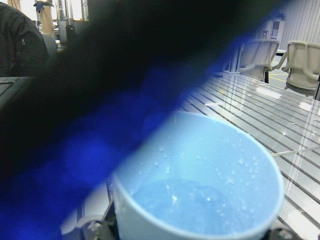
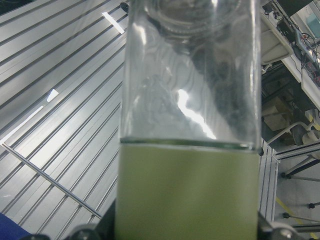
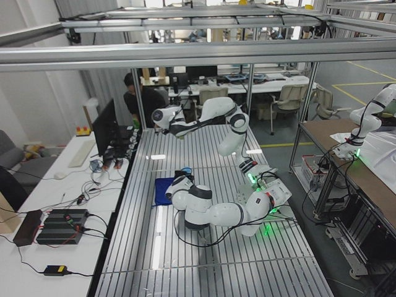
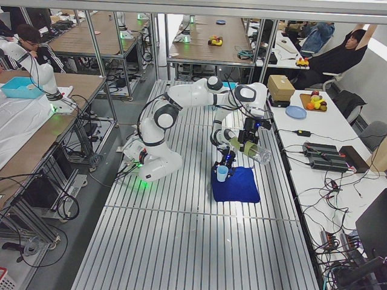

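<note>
A light blue cup [image 4: 222, 173] is held upright by my left gripper [image 4: 225, 170] above a blue cloth [image 4: 236, 187]; in the left wrist view the cup [image 1: 195, 195] shows droplets and clear liquid inside, with a dark blurred shape covering the upper left. My right gripper [image 4: 248, 140] is higher, shut on a tilted clear container [image 4: 261, 154] with a green band; in the right wrist view this container [image 2: 190, 95] fills the middle. In the camera left view the cloth [image 3: 162, 190] is partly hidden behind an arm.
The slatted metal table [image 4: 187, 241] is largely clear in front of the cloth. A side desk [image 4: 326, 199] holds electronics, cables, a blue plate [image 4: 295, 112] and a fruit board. The two arms occupy the table's middle.
</note>
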